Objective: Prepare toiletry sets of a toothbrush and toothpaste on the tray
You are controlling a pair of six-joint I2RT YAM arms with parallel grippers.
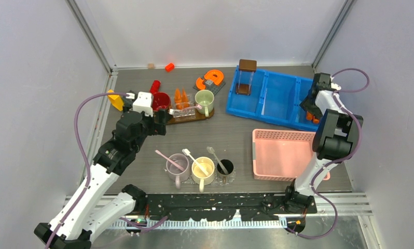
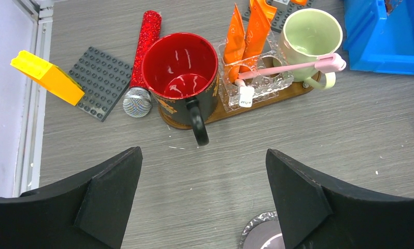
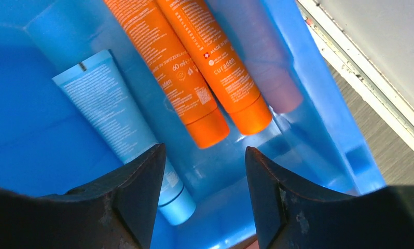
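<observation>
My right gripper is part open, low inside the right compartment of the blue tray (image 1: 279, 96). Beneath it lie two orange toothpaste tubes (image 3: 225, 67) and a light blue tube (image 3: 114, 114), none between the fingers. My left gripper stands open below a red mug (image 2: 179, 78); a brown board there bears a clear holder with orange items (image 2: 254, 36), a pink toothbrush (image 2: 283, 69) and a green mug (image 2: 311, 36). Three cups (image 1: 204, 176) at the front hold toothbrushes (image 1: 193, 160).
A pink basket (image 1: 283, 155) lies in front of the blue tray. A yellow block (image 2: 46, 75) and red microphone (image 2: 145, 46) are at the left. The middle of the table is clear.
</observation>
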